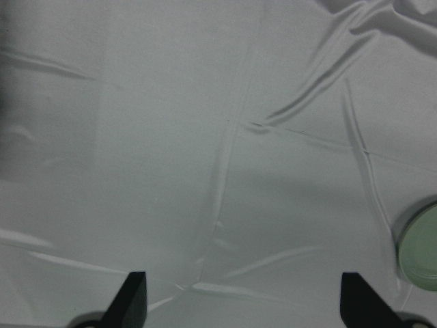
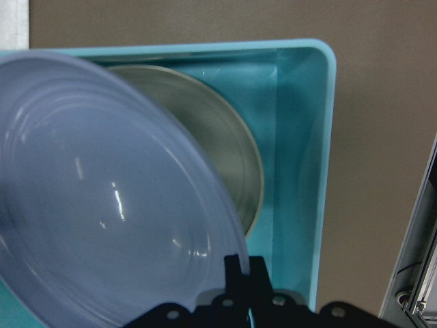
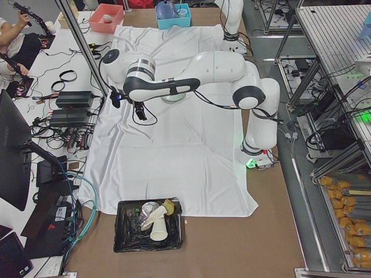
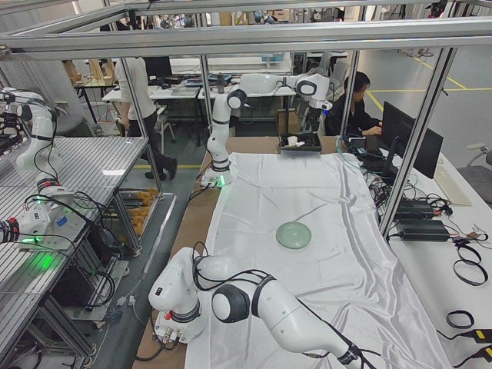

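Observation:
A green plate [image 4: 294,234] lies on the white cloth [image 4: 277,192]; the left wrist view shows its edge at the right [image 1: 420,246]. My left gripper hangs over the cloth left of the plate, open, nothing between its fingers. My right gripper is shut on the rim of a blue bowl [image 2: 113,184], held tilted over a turquoise bin [image 2: 304,157]; a greyish round dish [image 2: 232,150] lies inside the bin.
A black lined tray [image 3: 133,231] with white cups and crumpled items stands at the cloth's near end. A red box [image 3: 107,17] sits at the far left. Monitors and cables crowd the side table.

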